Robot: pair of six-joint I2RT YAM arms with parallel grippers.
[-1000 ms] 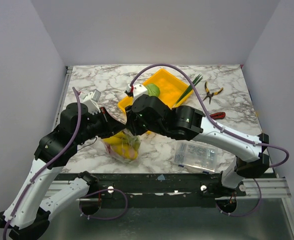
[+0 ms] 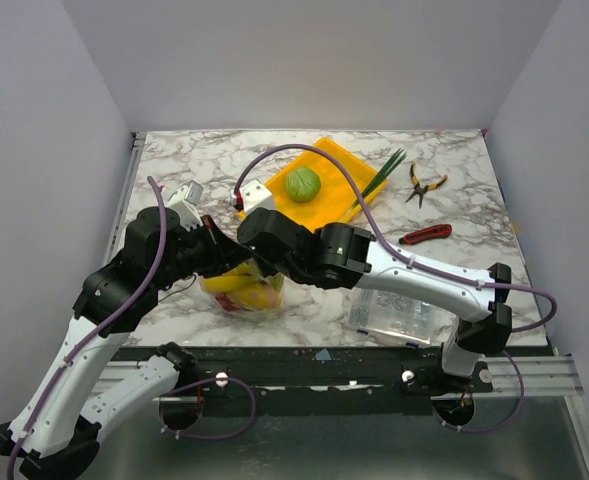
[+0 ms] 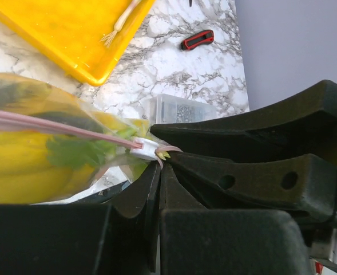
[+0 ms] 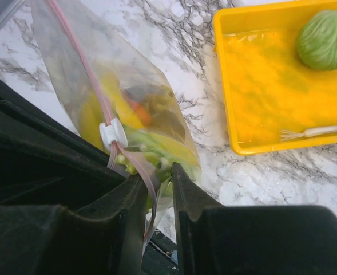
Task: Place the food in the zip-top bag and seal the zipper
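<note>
The clear zip bag (image 2: 242, 292) holds yellow, red and green food and hangs low at the table's left front. In the left wrist view its pink zip strip (image 3: 71, 130) runs to a white slider (image 3: 145, 148) close to the strip's end. My left gripper is shut just below the slider, a thin pink strand of the zip edge at its tips. Another strand passes between the parted fingers of my right gripper, which is partly open beside the slider. From above, the arms hide both fingertips.
Behind the bag lies a yellow tray (image 2: 324, 208) with a green cabbage (image 2: 302, 184) and green onions (image 2: 379, 178). A clear case (image 2: 392, 316), a red knife (image 2: 426, 234) and pliers (image 2: 421, 186) lie to the right.
My right gripper has shifted left and slightly toward the front, closing in on the left gripper. The left arm has barely moved; the bag has swung slightly.
</note>
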